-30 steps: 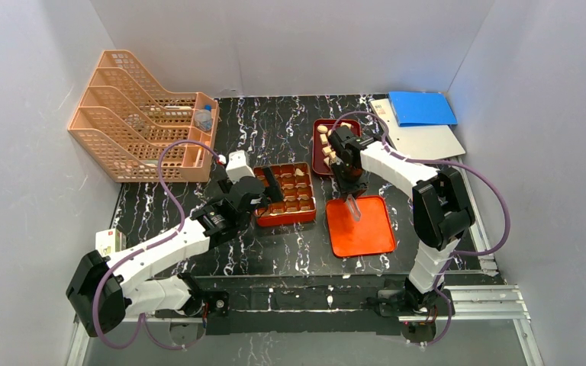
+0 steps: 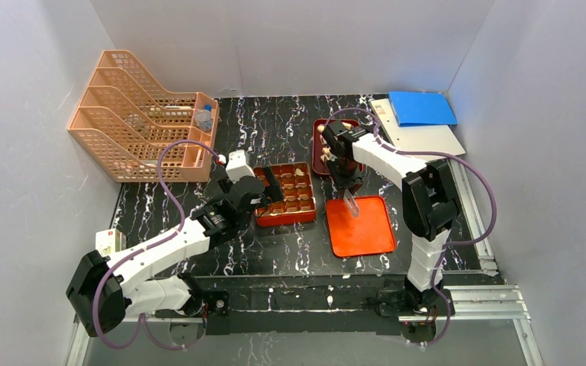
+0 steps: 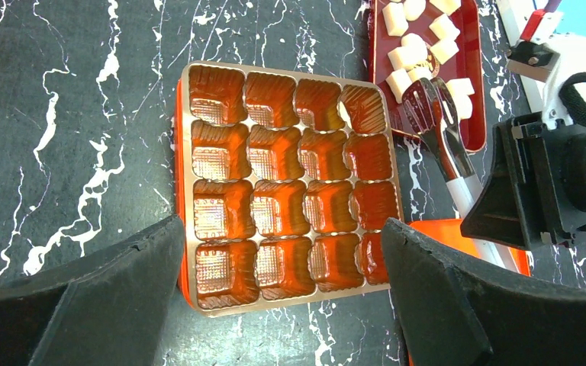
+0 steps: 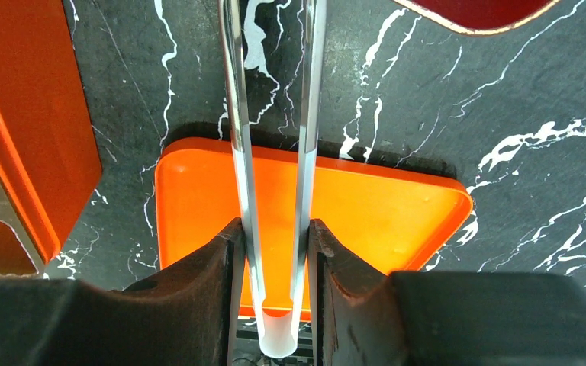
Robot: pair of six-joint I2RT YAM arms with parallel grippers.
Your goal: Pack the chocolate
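A gold-lined compartment tray (image 3: 288,183) in an orange box, empty but for one pale piece, fills the middle of the left wrist view. My left gripper is open above it, holding nothing. Pale chocolate pieces (image 3: 445,27) lie in a dark red tray (image 3: 472,69) behind it. My right gripper is shut on metal tongs (image 4: 238,191), whose slotted head (image 3: 426,107) reaches over the red tray's near part. Whether the tongs hold a piece is unclear.
An orange flat tray (image 2: 360,229) lies at front right. A peach file organizer (image 2: 137,122) stands back left; a board with a blue folder (image 2: 422,107) lies back right. The table's front middle is clear.
The right arm has shifted slightly, its elbow a little to the left. The left arm and the trays have not moved.
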